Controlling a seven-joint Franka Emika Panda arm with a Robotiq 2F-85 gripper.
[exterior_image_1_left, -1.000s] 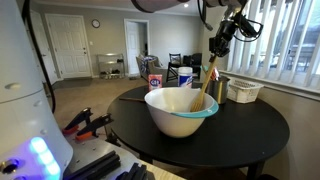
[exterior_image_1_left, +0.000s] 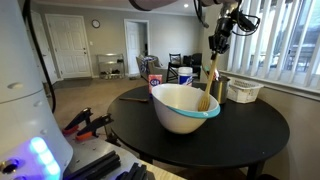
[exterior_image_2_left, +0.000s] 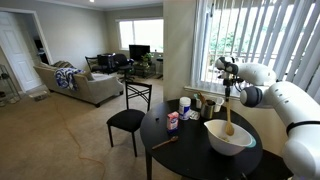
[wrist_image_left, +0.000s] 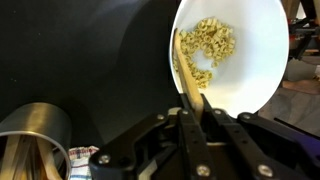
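A long wooden spoon (wrist_image_left: 186, 72) is gripped near its upper end by my gripper (exterior_image_1_left: 218, 49), which is shut on it. The spoon slants down into a large white bowl (exterior_image_1_left: 177, 108) on the dark round table. Seen from the wrist, the bowl (wrist_image_left: 250, 75) holds a patch of tan, crumbly bits (wrist_image_left: 211, 41), and the spoon passes over its left rim side toward them. In the second exterior view the spoon (exterior_image_2_left: 229, 116) stands nearly upright in the bowl (exterior_image_2_left: 228, 143). My fingertips are closed on the spoon in the wrist view.
A metal canister with utensils (wrist_image_left: 34, 134) stands beside the bowl. On the table (exterior_image_2_left: 175, 155) are a red-and-white container (exterior_image_2_left: 172, 121), a blue-and-white tub (exterior_image_2_left: 184, 105) and another wooden utensil (exterior_image_2_left: 165, 142). A white basket (exterior_image_1_left: 243, 91) sits toward the back; the table's right side is clear.
The spoon's lower end has shifted slightly to the right within the bowl and the spoon stands a little steeper. The bowl looks much the same, and the gripper keeps its hold.
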